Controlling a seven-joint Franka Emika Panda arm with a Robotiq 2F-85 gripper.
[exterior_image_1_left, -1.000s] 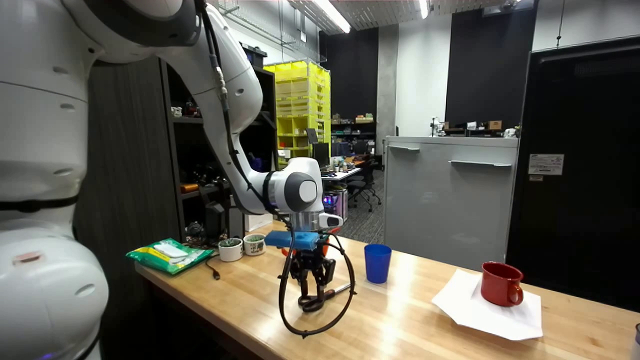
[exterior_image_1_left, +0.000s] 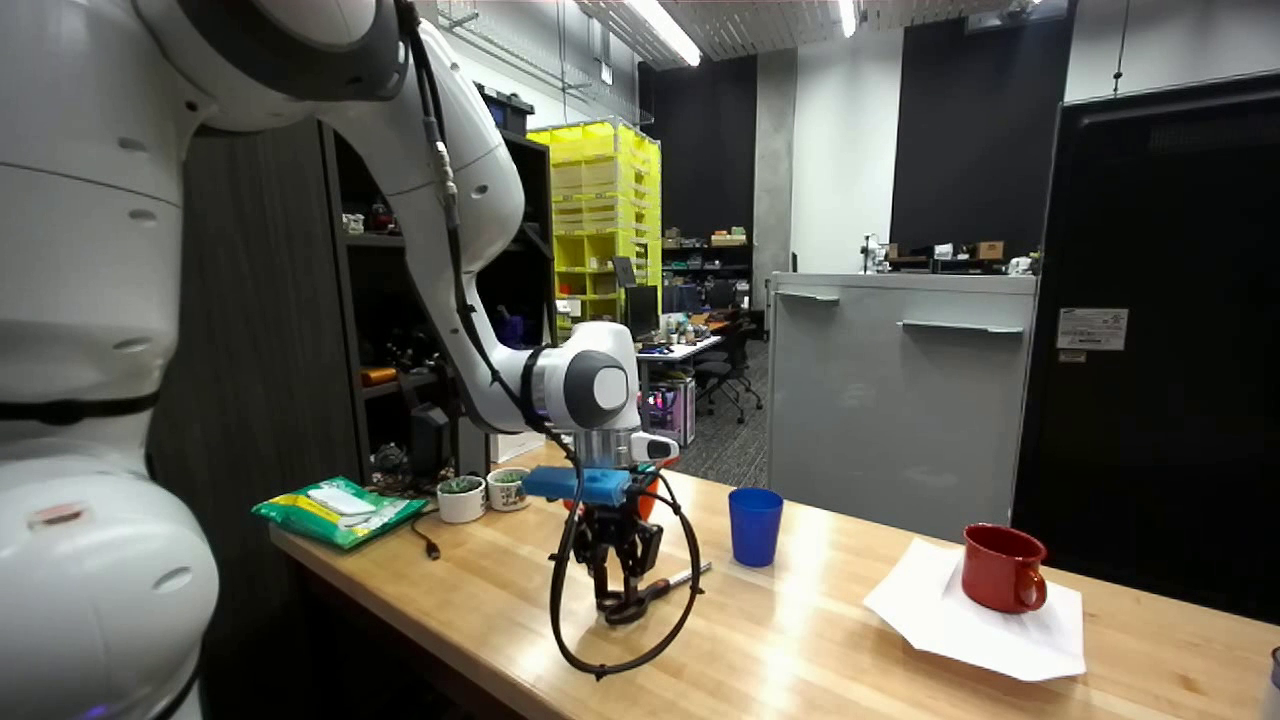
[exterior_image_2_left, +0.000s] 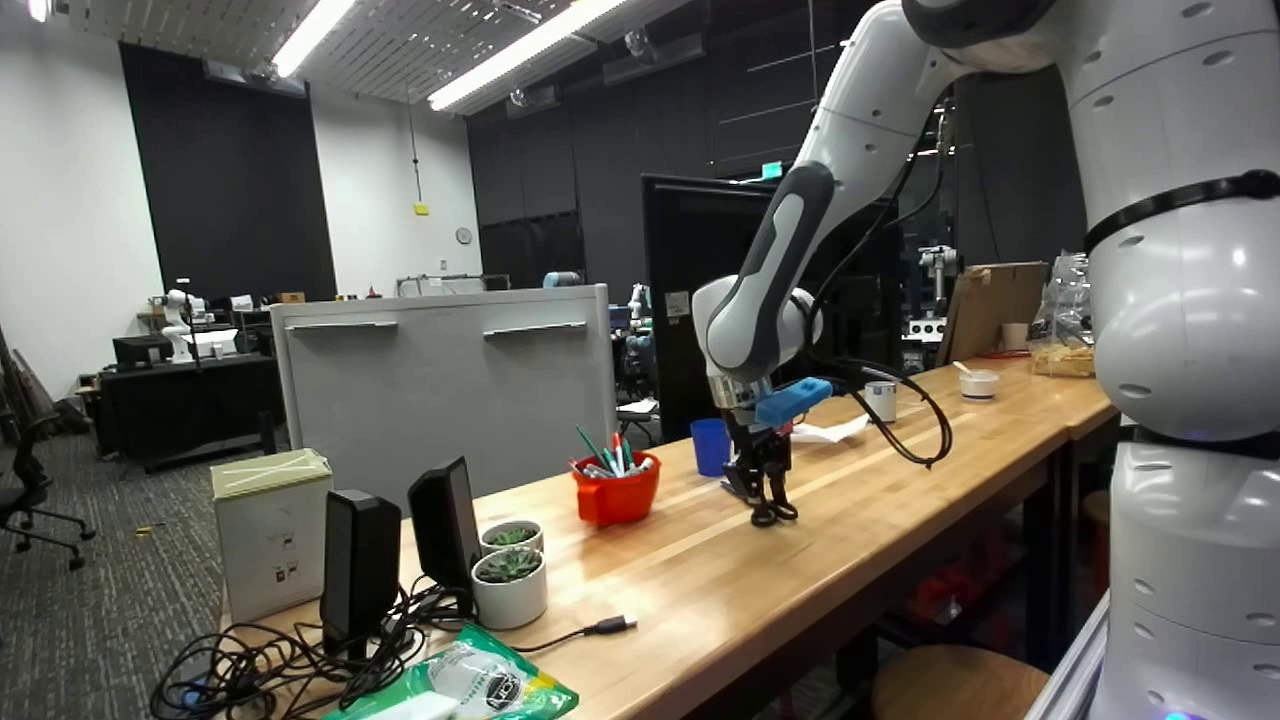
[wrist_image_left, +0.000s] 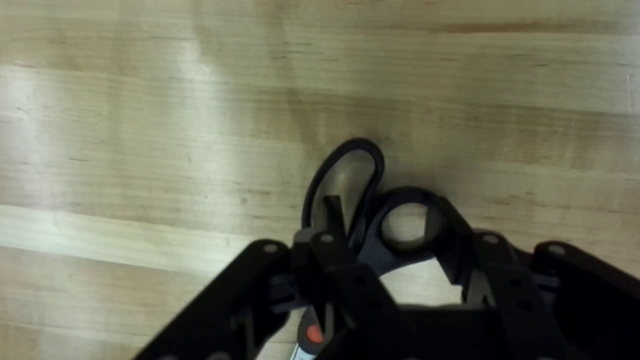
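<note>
Dark-handled scissors (wrist_image_left: 358, 143) lie on the wooden table, with one long loop and one round loop towards the top in the wrist view. An orange spot shows near their pivot, and my fingers hide part of the handles and blades. My gripper is part open right over the handles. One finger (wrist_image_left: 334, 210) reaches into the long loop, the other (wrist_image_left: 450, 231) overlaps the right side of the round loop. Parts of both handles lie between the fingers; firm contact cannot be made out. In exterior view 1 the gripper (exterior_image_1_left: 617, 586) points down, low over the table.
A blue cup (exterior_image_1_left: 755, 528) stands behind to the right of the scissors. Farther right, a red mug (exterior_image_1_left: 1003, 570) sits on white paper (exterior_image_1_left: 930, 594). An orange container (exterior_image_2_left: 618, 494) of pens and small potted plants (exterior_image_2_left: 510, 588) stand on the other side. Bare tabletop surrounds the scissors.
Seen in exterior view 1, my gripper has shifted slightly left and a little lower onto the scissors' handles. The cup, mug and plants have stayed put.
</note>
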